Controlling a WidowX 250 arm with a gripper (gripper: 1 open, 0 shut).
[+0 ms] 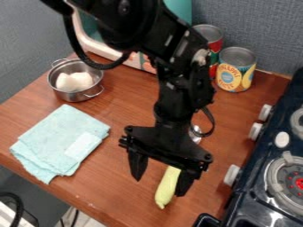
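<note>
My black gripper (159, 175) is open over the wooden counter (101, 191), its two fingers spread wide. Its right finger is beside a yellow banana-like object (165, 191), which lies lengthwise toward the front edge, partly hidden behind the gripper. I cannot tell if they touch.
A folded cloth (59, 142) and a pot with white contents (74, 82) are on the left. Cans (235, 71) stand at the back. A stove (272, 160) borders the right. A metal utensil (194, 135) is partly hidden by the arm.
</note>
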